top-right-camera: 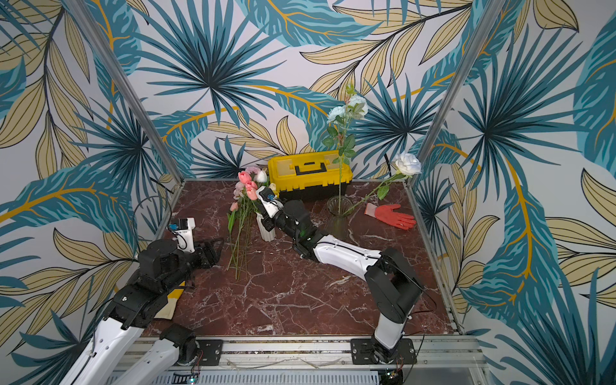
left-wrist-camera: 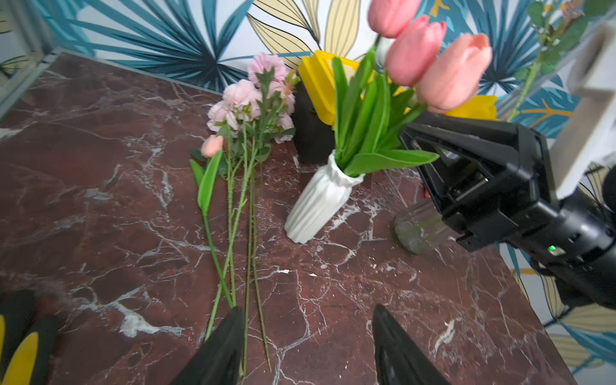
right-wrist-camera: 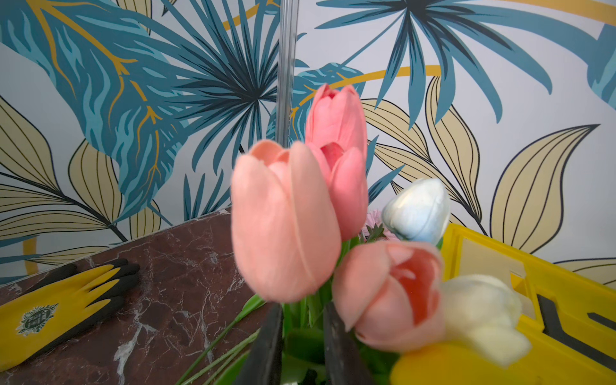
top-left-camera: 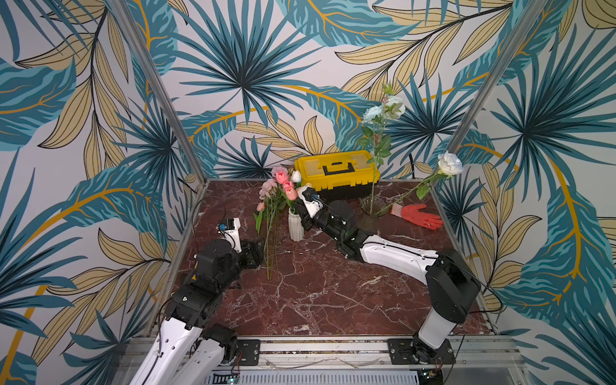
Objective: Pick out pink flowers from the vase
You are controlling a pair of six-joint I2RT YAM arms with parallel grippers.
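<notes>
Several pink tulips (right-wrist-camera: 282, 221) and white tulips (right-wrist-camera: 417, 208) stand in the ribbed white vase (left-wrist-camera: 324, 195), blooms above its rim. My right gripper is at the tulips; its fingers (right-wrist-camera: 266, 343) are a small way apart, just below the front pink bloom, with green leaves and stems showing in the gap. Whether a stem lies between them or behind them is unclear. Over the table left of the vase, my left gripper stands open, nothing between its fingers. Loose pink flowers (left-wrist-camera: 240, 106) lie beside the vase with long stems.
A yellow toolbox (top-left-camera: 337, 170) sits behind the vase. A glass jar (left-wrist-camera: 420, 227) with tall white roses (top-left-camera: 385, 112) and a red glove (top-left-camera: 420, 216) are to the right. A yellow glove (right-wrist-camera: 64, 311) lies at left. The front middle of the table is clear.
</notes>
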